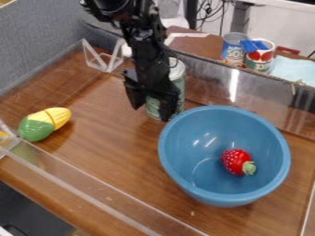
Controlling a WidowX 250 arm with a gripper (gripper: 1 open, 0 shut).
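Observation:
My black gripper [150, 92] hangs from the top, fingers apart, beside a tall can with pale green and white label [172, 75], partly hidden behind the gripper. The can stands upright on the wooden surface, left of and behind a blue bowl [224, 132] that holds a red toy strawberry [238, 161]. A yellow and green toy corn [44, 123] lies on the left. Whether the fingertips touch the can is hidden.
Clear walls edge the wooden tray [110, 184]. Behind the back wall stand several cans [234, 51] and a pale cloth [296, 71]. The middle and front left of the surface are clear.

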